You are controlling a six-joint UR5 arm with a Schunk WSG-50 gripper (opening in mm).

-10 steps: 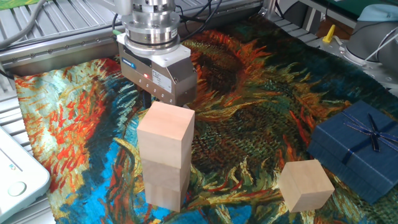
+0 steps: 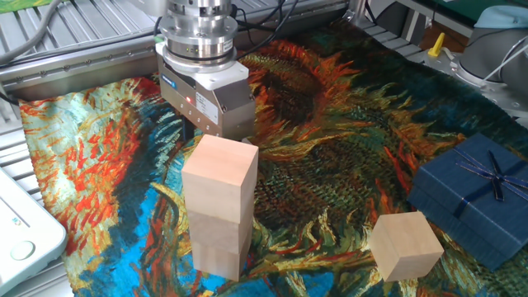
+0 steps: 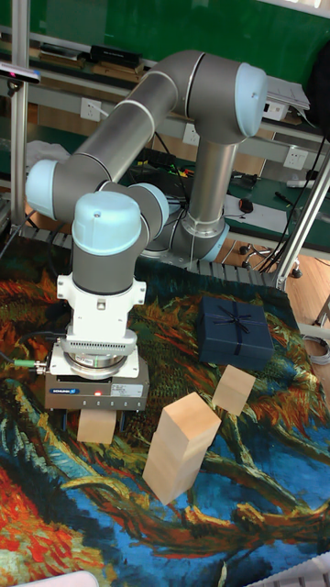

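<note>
A stack of light wooden blocks (image 2: 217, 206) stands upright in front of my gripper in exterior view 2, hiding most of its fingers (image 2: 188, 129). In exterior view 3 the same stack (image 3: 180, 450) is to the right of my gripper (image 3: 95, 426). That view shows another wooden block (image 3: 94, 429) directly below the gripper body, between the fingers; whether they press on it cannot be told. A separate wooden block (image 2: 405, 247) lies on the painted cloth to the right of the stack.
A dark blue gift box (image 2: 474, 194) with a ribbon sits at the right, beyond the single block. A white device (image 2: 25, 235) is at the left edge. Patterned cloth (image 2: 322, 177) lies between stack and box, with the single block on it.
In exterior view 2 the gripper has shifted slightly left and turned a little, staying low behind the stack. The stack, the separate block and the box have not moved.
</note>
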